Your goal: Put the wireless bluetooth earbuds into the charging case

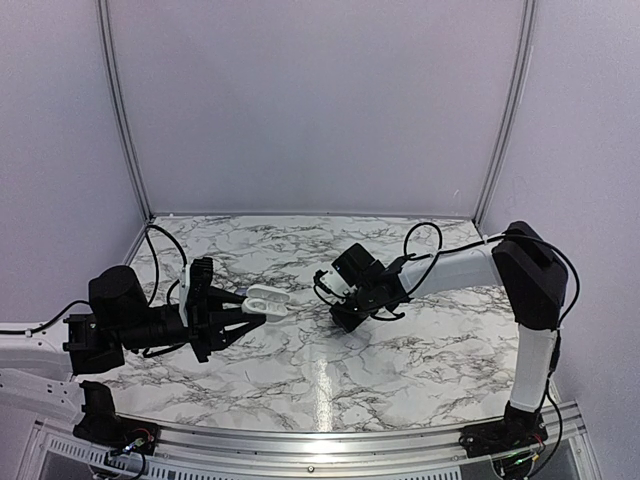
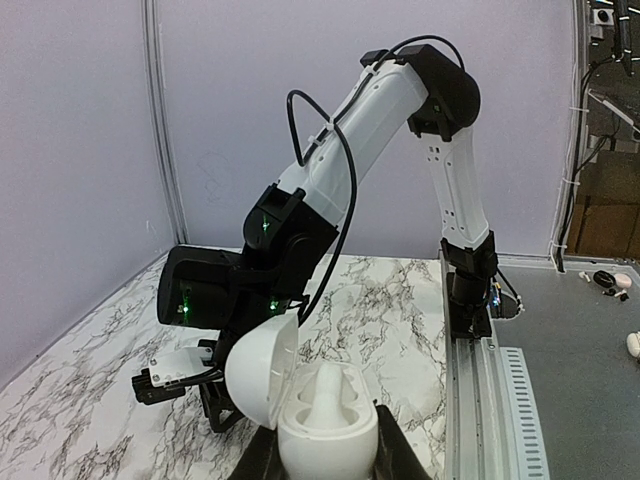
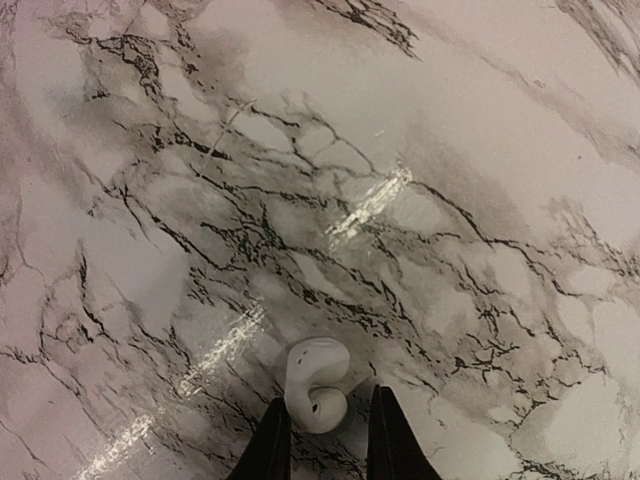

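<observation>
My left gripper [image 1: 250, 318] is shut on the white charging case [image 1: 266, 304], held above the table at the left. In the left wrist view the case's lid [image 2: 262, 370] stands open. A raised white middle [image 2: 327, 395] shows between its recesses. A white earbud [image 3: 316, 390] appears in the right wrist view, at the fingertips of my right gripper. It overlaps the left finger's tip, with a narrow gap towards the right finger [image 3: 385, 430]. Whether it is gripped or lies on the table is unclear. The top view hides it beneath the right wrist.
The marble-patterned table [image 1: 420, 370] is clear around both arms. A metal rail [image 1: 300, 440] runs along the front edge, and light walls stand on the other sides. Cables loop over the right arm [image 1: 455, 270].
</observation>
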